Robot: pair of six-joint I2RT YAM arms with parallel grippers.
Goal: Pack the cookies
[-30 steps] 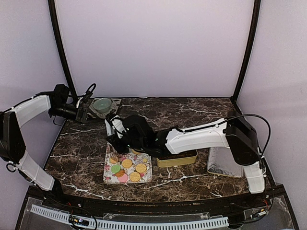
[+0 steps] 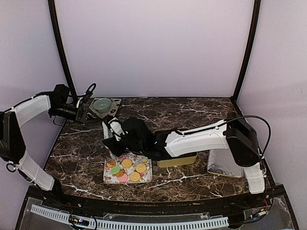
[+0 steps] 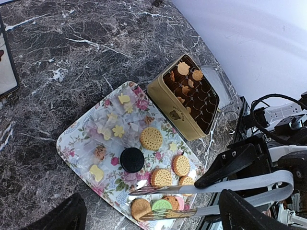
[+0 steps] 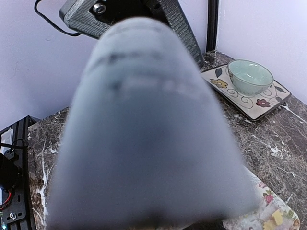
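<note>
My right gripper is shut on metal tongs (image 3: 249,184) with forked tips. Their two arms stand apart over the floral mat (image 3: 108,184), and the lower fork overlaps the edge of a tan cookie (image 3: 140,207). More cookies lie on the mat: a dark one (image 3: 132,159), a green one (image 3: 161,205) and several tan ones. A gold tin (image 3: 165,99) with dark compartments holds several small cookies (image 3: 183,68). My left gripper is open and empty, off to the left in the top view. The blurred tongs fill the middle of the right wrist view.
A green bowl (image 4: 250,76) on a patterned square plate (image 4: 254,114) stands at the back left. A clear lid or tray (image 2: 224,163) lies at the right. My right arm (image 2: 196,141) crosses over the tin. Bare marble lies at the back middle.
My right gripper and the tongs have shifted slightly left. The tan cookie near the forks lies a little left and nearer the front than a second ago. The left arm is still.
</note>
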